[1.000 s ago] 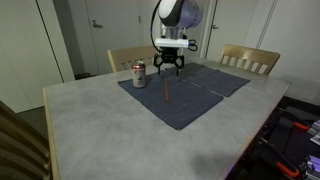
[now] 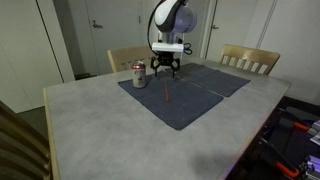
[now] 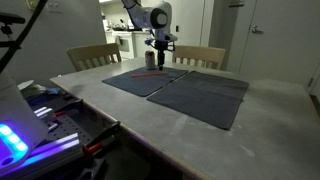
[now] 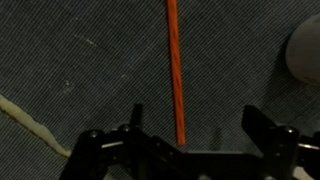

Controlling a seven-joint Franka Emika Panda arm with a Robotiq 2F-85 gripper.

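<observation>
A thin orange stick (image 4: 178, 75) lies on a dark mat, running lengthwise up the middle of the wrist view. My gripper is open above the mat, with the stick's near end in the space between its spread fingers and nothing held. From the side, the gripper (image 2: 165, 67) hangs over the far part of the mat, behind the orange stick (image 2: 167, 91). In the second exterior view the stick (image 3: 150, 75) lies flat in front of the gripper (image 3: 160, 48).
A can (image 2: 138, 74) stands close beside the gripper, at the right edge of the wrist view. A pale strip of tabletop shows between the two mats, at the left of the wrist view. Another dark mat (image 3: 200, 97) covers the table to one side. Bare tabletop (image 2: 90, 125) is clear.
My gripper has come slightly down and toward the can's side. The stick and the can have not moved.
</observation>
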